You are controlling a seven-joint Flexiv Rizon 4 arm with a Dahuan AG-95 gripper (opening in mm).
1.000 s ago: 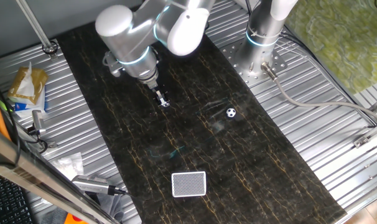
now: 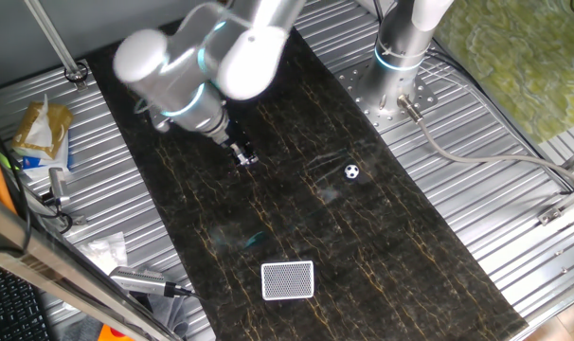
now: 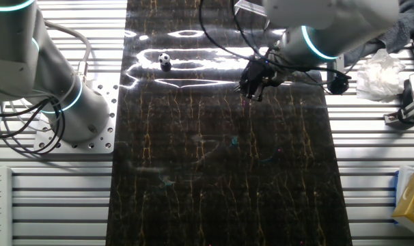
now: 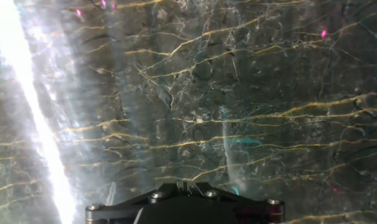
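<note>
A small black-and-white ball [image 2: 351, 171], patterned like a football, lies on the dark marbled table mat. The second exterior view shows the ball [image 3: 164, 59] too, near the strip of glare. Nearer the front of the first exterior view stands a white mesh-patterned rectangular tray [image 2: 287, 281]. My gripper [image 2: 244, 159] is over the mat, to the left of the ball and well apart from both things. In the wrist view the gripper has its fingertips together, with nothing visible between them. Only bare mat shows beneath it there.
The arm's base [image 2: 394, 90] stands on the ribbed metal table right of the mat. Along the left side are a tissue pack [image 2: 43, 128] and a grey device [image 2: 140, 280] with a cable. Most of the mat [image 3: 221, 184] is clear.
The arm has swung left in the first exterior view, its gripper shifting only slightly and its wrist tilting. Ball and tray have stayed in place.
</note>
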